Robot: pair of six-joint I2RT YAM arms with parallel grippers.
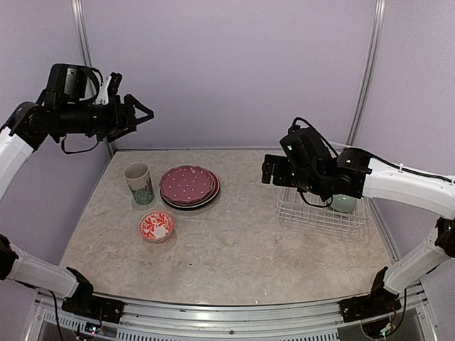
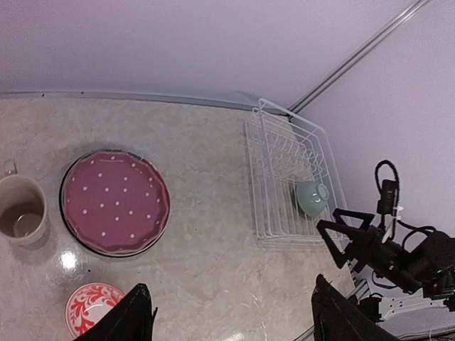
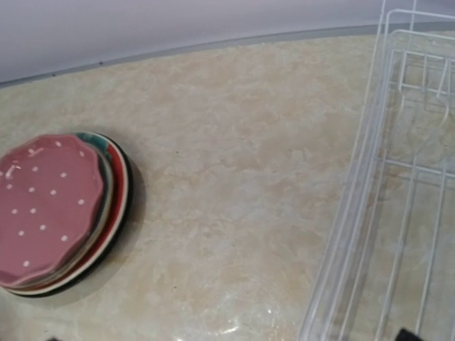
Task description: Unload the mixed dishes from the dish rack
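Note:
The white wire dish rack [image 1: 323,219] stands on the right of the table, with a pale green bowl or cup [image 2: 311,198] inside it. On the left side sit a stack of plates topped by a pink dotted one [image 1: 187,185], a tall patterned mug [image 1: 139,183] and a red-and-white bowl [image 1: 156,226]. High above the table's left edge, my left gripper [image 1: 136,117] is empty, its fingers [image 2: 128,316] spread apart. My right gripper [image 1: 270,170] hovers in front of the rack's left end, open and holding nothing; in its wrist view the fingers barely show.
Bare tabletop [image 1: 234,241] stretches between the plate stack and the rack. Walls close in the back [image 1: 234,78] and both sides. My right forearm [image 1: 405,188] passes over the rack and partly hides it from above.

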